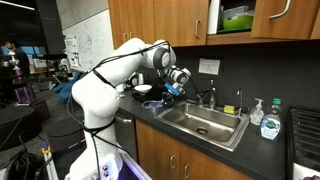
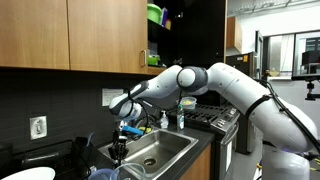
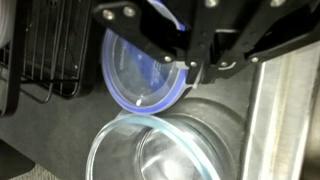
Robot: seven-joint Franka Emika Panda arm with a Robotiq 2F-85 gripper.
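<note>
A round clear lid with a blue rim (image 3: 140,75) shows in the wrist view, partly behind my gripper. The fingers are close together at the lid's right edge and look shut on its rim. Just below the lid stands an open round glass container (image 3: 165,155), its rim overlapping the lid in this view. From the first exterior view, my gripper (image 1: 174,93) is low over the counter at the sink's left end, with the glass container (image 1: 152,105) beside it. Fine contact at the fingertips is hidden.
The steel sink (image 1: 205,122) lies right of the gripper, with a faucet (image 1: 210,97) behind it. A black wire rack (image 3: 50,45) stands to the lid's left in the wrist view. Soap bottles (image 1: 271,122) stand at the far right counter.
</note>
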